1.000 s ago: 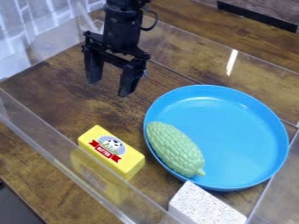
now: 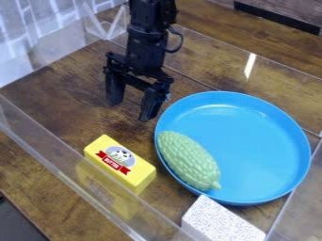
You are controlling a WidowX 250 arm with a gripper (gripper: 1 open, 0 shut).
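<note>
My black gripper [image 2: 135,92] hangs over the wooden floor left of a blue plate [image 2: 258,132], its two fingers spread apart with nothing visible between them. Below it lies a yellow box [image 2: 120,162] with a cartoon cow label. On the blue plate rests a green bumpy corn-shaped object [image 2: 189,160], at its lower left side.
A white speckled block [image 2: 221,222] sits at the bottom right, near the clear tray wall. The wooden surface [image 2: 56,94] to the left and behind the plate is bare.
The gripper has moved downward and slightly toward the front, and to the right, toward the blue plate. The objects have not moved.
</note>
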